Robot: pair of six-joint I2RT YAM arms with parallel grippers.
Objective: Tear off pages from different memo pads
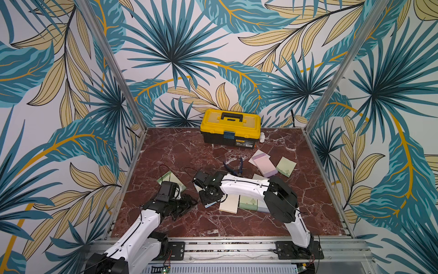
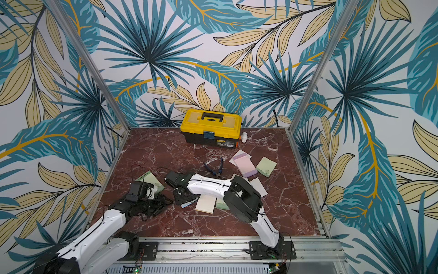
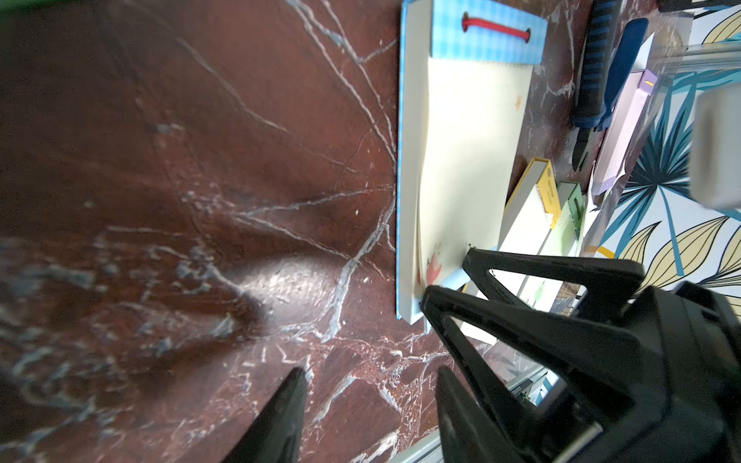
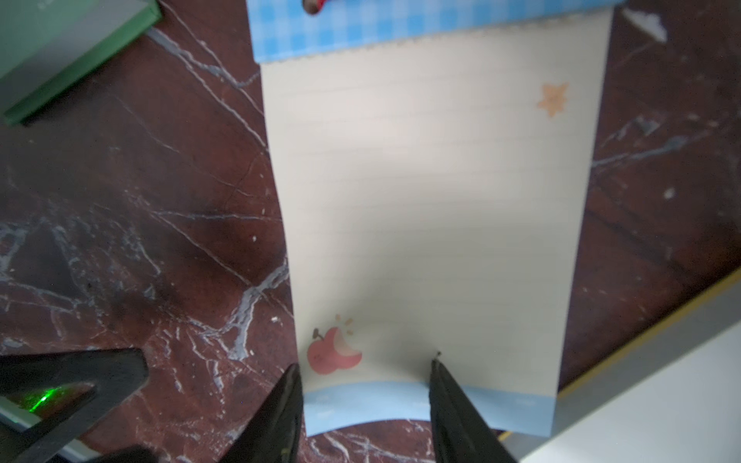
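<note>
The blue-checked memo pad [image 3: 471, 146], bound with red cord, lies under my right gripper, cream page up with a star and apple print. My right gripper is shut on the page's blue-banded bottom edge, which bows between the fingertips; in the left wrist view its black frame covers that end. My left gripper is partly open over bare marble, left of the pad, with nothing visible between its fingers.
Other pads lie right of it, including a pink pad [image 1: 263, 164] and a green pad [image 1: 286, 166]. Behind are pliers [image 2: 214, 169] and a yellow toolbox [image 2: 210, 123]. Another green pad [image 1: 168, 178] lies at left.
</note>
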